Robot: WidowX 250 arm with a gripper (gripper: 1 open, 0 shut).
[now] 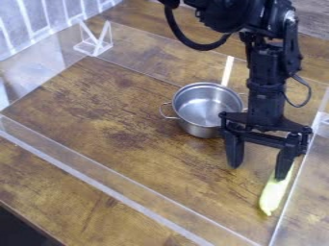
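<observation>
My black gripper (264, 152) points down at the right, open, just right of and in front of a steel pot. The pot (203, 104), empty with two loop handles, stands on the wooden table. A pale yellow-green elongated object (274, 197) lies on the table below my gripper, its upper end partly hidden by the fingers; I cannot tell if they touch it.
Clear plastic walls (129, 219) border the work area. A white stand (95, 43) sits at the back left. The left and middle of the wooden table (90, 125) are clear.
</observation>
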